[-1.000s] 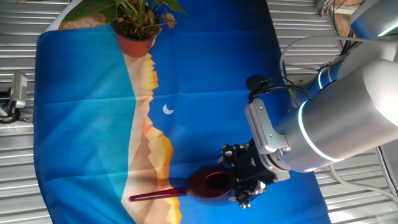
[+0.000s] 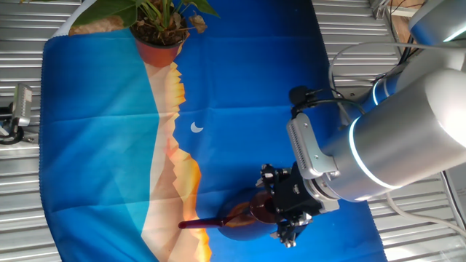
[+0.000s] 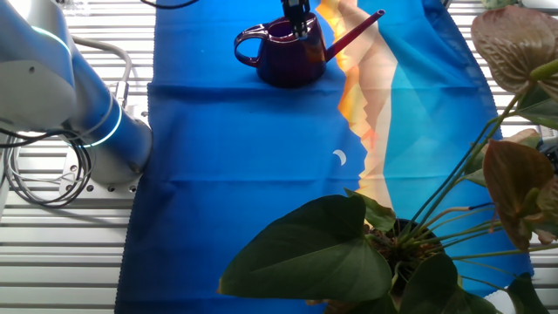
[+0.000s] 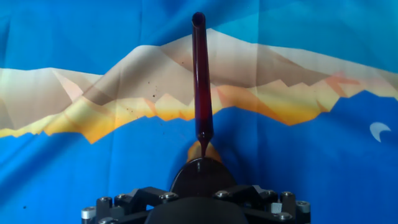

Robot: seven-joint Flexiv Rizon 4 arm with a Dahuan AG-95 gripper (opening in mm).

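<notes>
A dark red watering can (image 3: 292, 65) stands upright on the mat in exterior view 2, its handle towards the arm's side and its long spout rising away. Exterior view 1 shows the can (image 2: 244, 218) beneath and just left of my gripper (image 2: 278, 207), which hides part of it. From the wrist the spout (image 4: 201, 81) points straight ahead, and the body's dark edge (image 4: 200, 177) lies between the gripper's spread linkages. In exterior view 2 my gripper (image 3: 300, 28) overlaps the can's top. Both fingertips are hidden or too small to show whether they grip the handle.
A potted plant (image 2: 156, 54) sits at the mat's far end from the can, its broad leaves (image 3: 305, 253) spreading over the near part of exterior view 2. The printed mat (image 2: 247, 102) is bare between plant and can.
A second ago the can's spout reached further left and the body looked redder. Can and spout have since shifted right and look less tilted; the arm has barely moved.
</notes>
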